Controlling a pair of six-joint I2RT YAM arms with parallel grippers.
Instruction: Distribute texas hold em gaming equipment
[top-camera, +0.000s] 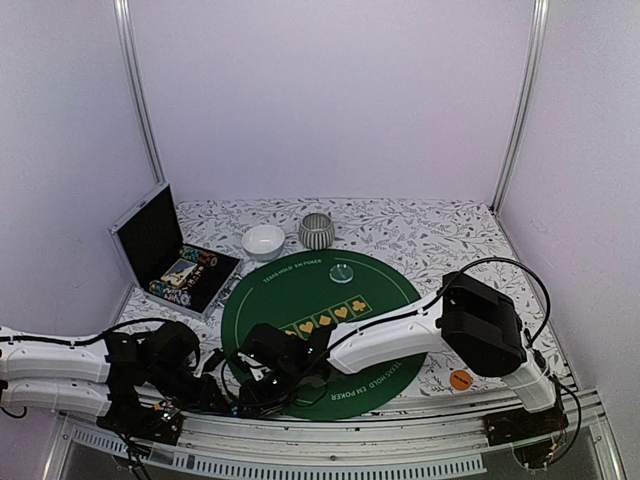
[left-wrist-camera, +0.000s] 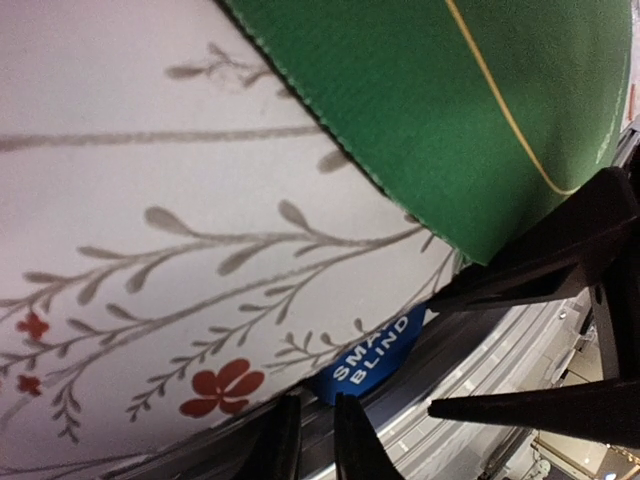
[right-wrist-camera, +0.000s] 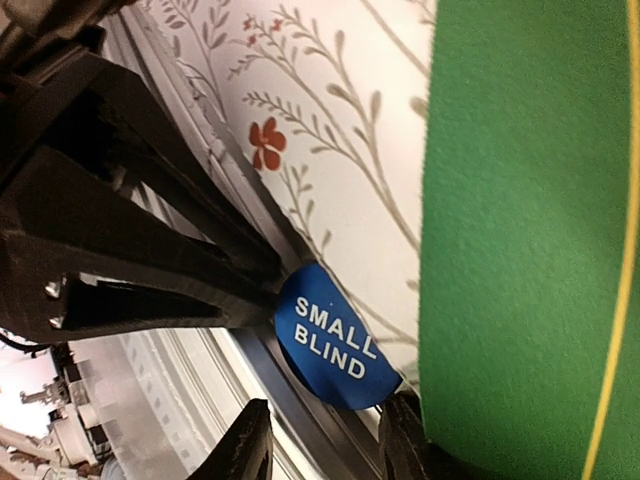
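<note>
A blue disc lettered SMALL BLIND (right-wrist-camera: 332, 345) is at the table's front edge, tilted over the dark gap by the metal rail. My left gripper is shut on the disc's left side. From the right, my right gripper reaches in with its fingers parted and the disc's near edge by the gap between them; whether they touch it is not clear. The green poker mat (top-camera: 290, 275) lies just beside, partly under my right arm. In the top view, the disc is mostly hidden by the grippers.
An open case (top-camera: 215, 305) with chips and cards stands at the left. A white bowl (top-camera: 263, 242) and a striped cup (top-camera: 316, 231) sit at the back. A clear disc (top-camera: 341, 273) lies on the mat, an orange disc (top-camera: 461, 380) to its right. The back right is free.
</note>
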